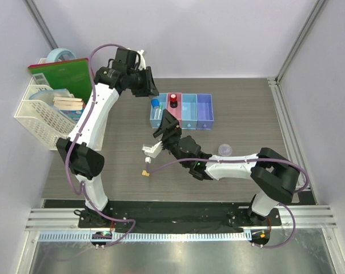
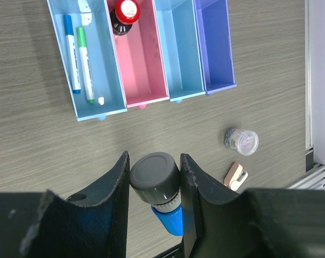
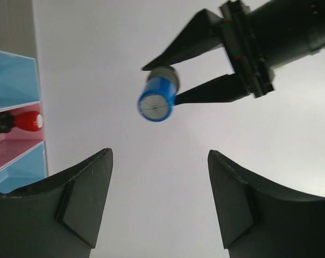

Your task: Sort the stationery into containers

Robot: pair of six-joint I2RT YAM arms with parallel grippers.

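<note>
My left gripper is shut on a glue stick with grey cap and blue body, held out near the container row. In the right wrist view that glue stick sits between the left fingertips. My right gripper stands open below it, nothing between its fingers. The container row holds a blue and a green marker in the left light-blue box, a red-capped bottle in the pink box; the light-blue and purple boxes look empty.
A white basket with folders and books stands at the left. A clear jar and a stapler-like item lie right of the containers. A small yellow pad lies at the front.
</note>
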